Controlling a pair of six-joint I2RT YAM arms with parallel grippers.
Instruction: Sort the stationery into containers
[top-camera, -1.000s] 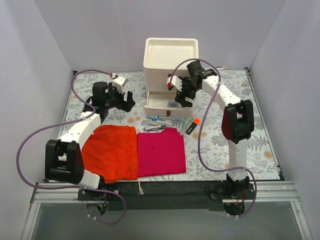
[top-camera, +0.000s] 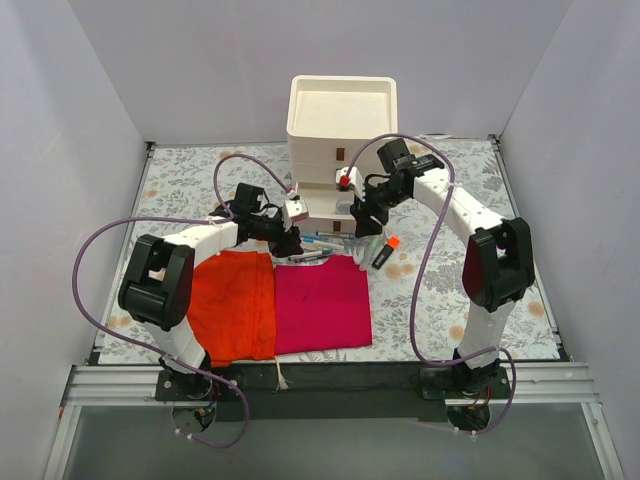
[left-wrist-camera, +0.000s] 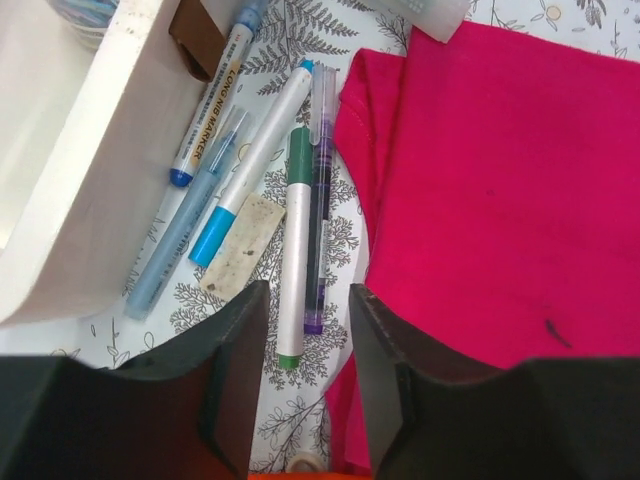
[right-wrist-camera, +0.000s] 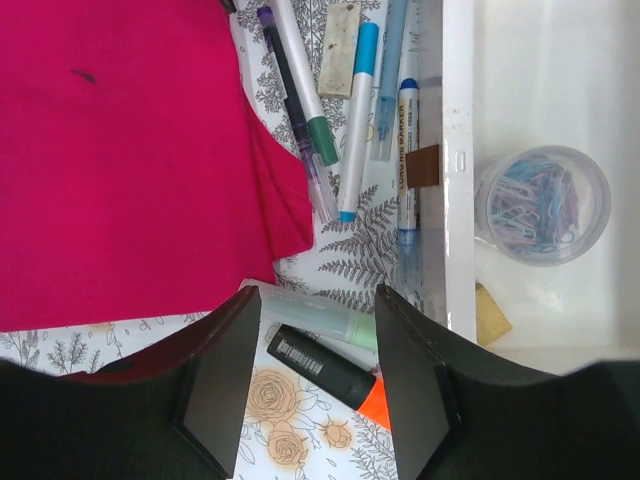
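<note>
My left gripper is open above the loose stationery, nothing between its fingers. Below it lie a white marker with green ends and a purple pen, side by side. Closer to the drawer are a tan eraser, a white-and-blue marker, a light blue pen and a long nib marker. My right gripper is also open and empty, near the drawer's front. Under it show a clear tube with a green end and a black highlighter with an orange cap.
The white cabinet has its lower drawer pulled out, holding a tub of paper clips and a tan block. Orange cloth and magenta cloth cover the front. The table's right side is largely bare.
My left arm has swung right from beside the cabinet to over the pens. The right gripper has come slightly forward, from over the drawer toward its front edge.
</note>
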